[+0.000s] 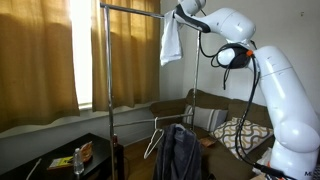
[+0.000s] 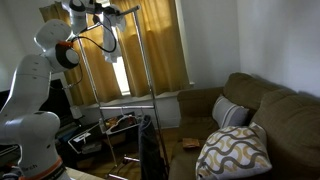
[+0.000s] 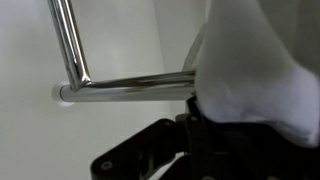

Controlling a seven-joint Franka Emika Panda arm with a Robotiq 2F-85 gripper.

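Observation:
A white cloth hangs high up at the top bar of a metal rack. At the cloth's upper end is my gripper, small and partly hidden in this view. From the other side, the cloth hangs below the arm, near the rack's upper end. In the wrist view, the cloth covers the fingertips and part of the chrome bar. My gripper is shut on the cloth, though the fold between its fingers is hidden. Whether the cloth lies over the bar or only against it, I cannot tell.
A dark garment and an empty white hanger hang lower on the rack. A brown sofa with pillows stands to the side. A bottle is on the dark table. Curtains hang behind.

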